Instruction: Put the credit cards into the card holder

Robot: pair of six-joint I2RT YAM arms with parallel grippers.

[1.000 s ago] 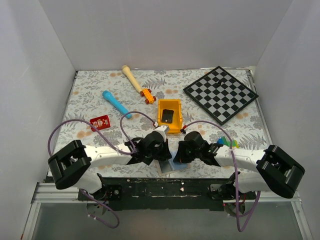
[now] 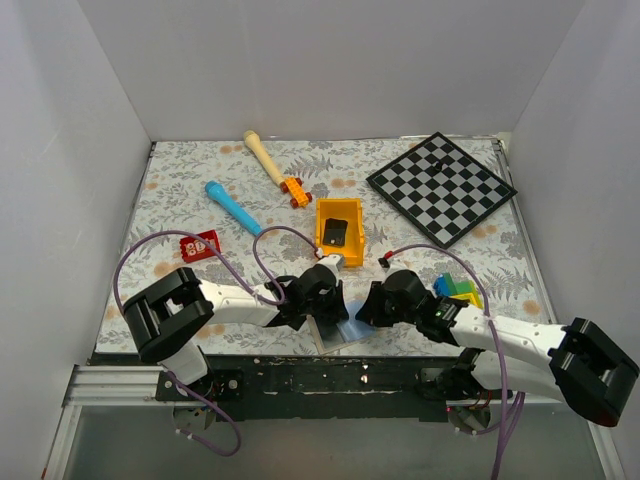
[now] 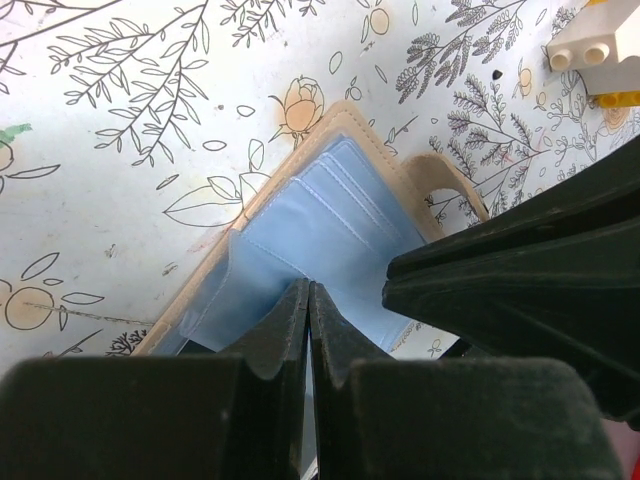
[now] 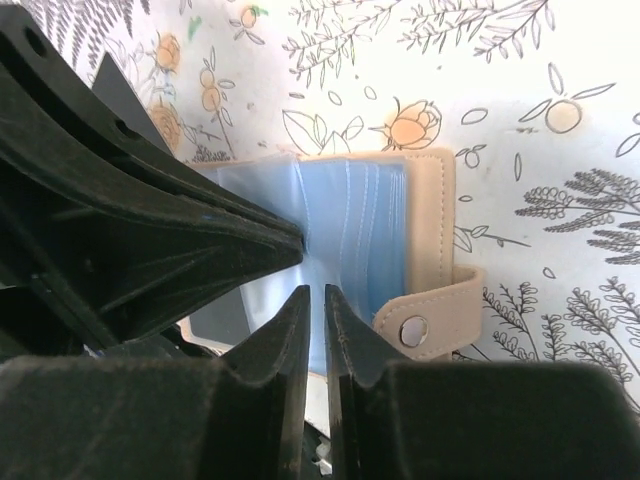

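Observation:
The card holder [image 2: 330, 342] lies unfolded at the table's front edge, tan-bordered with blue stitched pockets [image 3: 325, 215] and a snap strap [image 4: 440, 312]. My left gripper is shut over the blue pockets, nothing showing between its fingers. Close beside it, my right gripper is also shut above the blue pockets, with only a thin gap between its tips. A dark grey panel [image 4: 222, 318] shows on the holder's other half; whether it is a card I cannot tell. Both grippers partly cover the holder in the top view.
Behind the grippers stands a yellow box [image 2: 355, 257] with a dark item [image 2: 335, 232] inside. A checkered board [image 2: 440, 190], a red packet [image 2: 200, 246], a blue stick [image 2: 232, 207] and colored blocks [image 2: 458, 288] lie around. The back left holds a blue stick, a pale yellow bat and an orange toy.
Both arms have shifted a little to the right. Their tips remain close together over the holder.

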